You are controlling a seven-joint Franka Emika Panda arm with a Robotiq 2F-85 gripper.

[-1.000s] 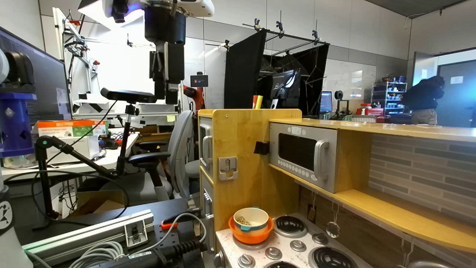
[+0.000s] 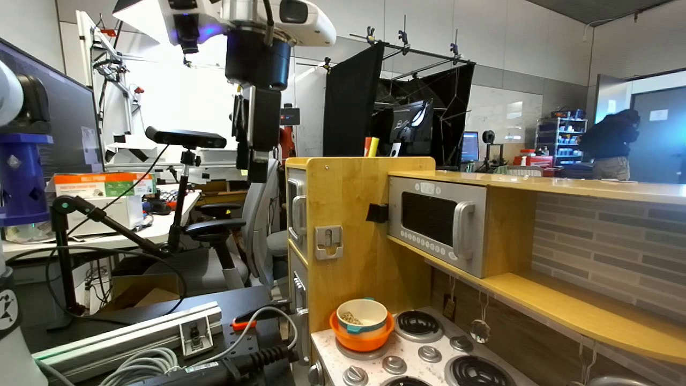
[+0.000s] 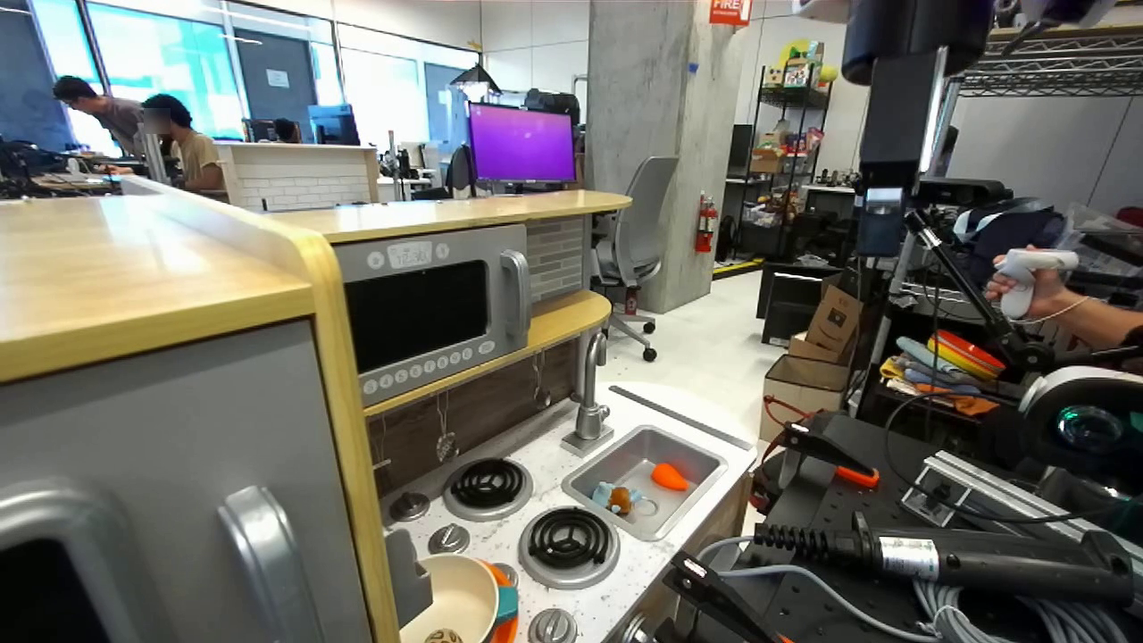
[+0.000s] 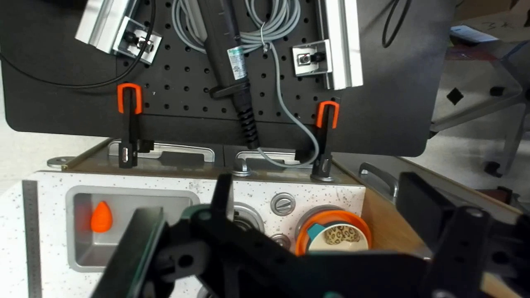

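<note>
High above the black table and play kitchen hangs my gripper (image 2: 251, 168), pointing down and touching nothing. In the wrist view its two dark fingers (image 4: 417, 198) stand wide apart, with no object held between them. A cream pot (image 2: 362, 314) with teal handles sits inside an orange bowl (image 2: 364, 341) on a stove burner. Inside the pot lies a leopard-spotted piece (image 4: 343, 234). The grey sink (image 3: 697, 508) holds an orange toy (image 3: 670, 477) and a blue-and-brown item (image 3: 616, 497); my gripper hides the latter in the wrist view.
A toy microwave (image 2: 437, 219) and a shelf (image 2: 579, 309) overhang the stove. The tall wooden cabinet side (image 2: 366, 225) rises beside the pot. On the black table lie metal rails (image 4: 343, 44), a coiled cable (image 4: 273, 30) and orange-ended clamps (image 4: 328, 114).
In exterior view 1 my gripper has come lower and shifted to the right. The pot and orange bowl stay where they were.
</note>
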